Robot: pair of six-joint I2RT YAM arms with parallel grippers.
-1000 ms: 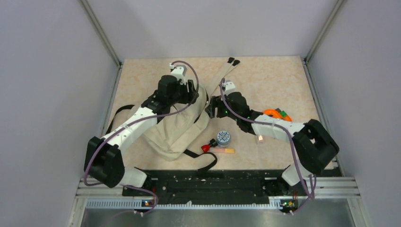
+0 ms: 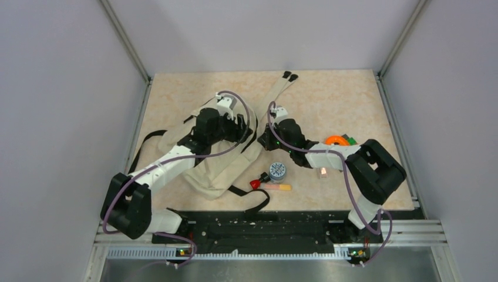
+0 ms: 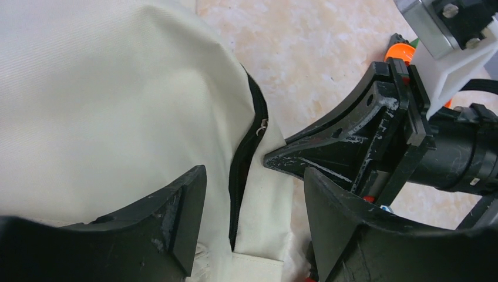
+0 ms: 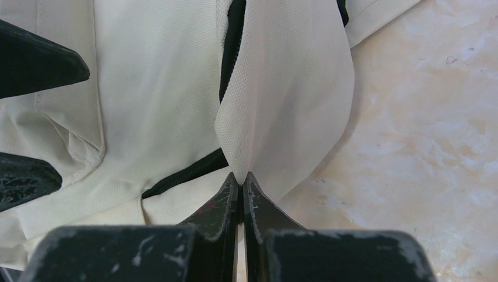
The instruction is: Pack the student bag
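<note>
The cream fabric bag (image 2: 205,170) lies on the left half of the table, its black zipper (image 3: 246,155) along the right side. My left gripper hangs over the bag with fingers apart and nothing between them. My right gripper is shut on the bag's folded cream edge beside the zipper, pinching it at the fingertips; in the left wrist view its black fingers (image 3: 317,154) reach in from the right onto that edge.
Right of the bag lie a round tin (image 2: 277,170), a red item (image 2: 255,184), a yellow-orange stick (image 2: 282,187), an orange ring (image 2: 336,139) with green pieces and a small pale item (image 2: 323,173). The back right of the table is clear.
My right gripper has closed on the bag's edge, shifting slightly down in the top view. My left gripper has moved slightly down and right.
</note>
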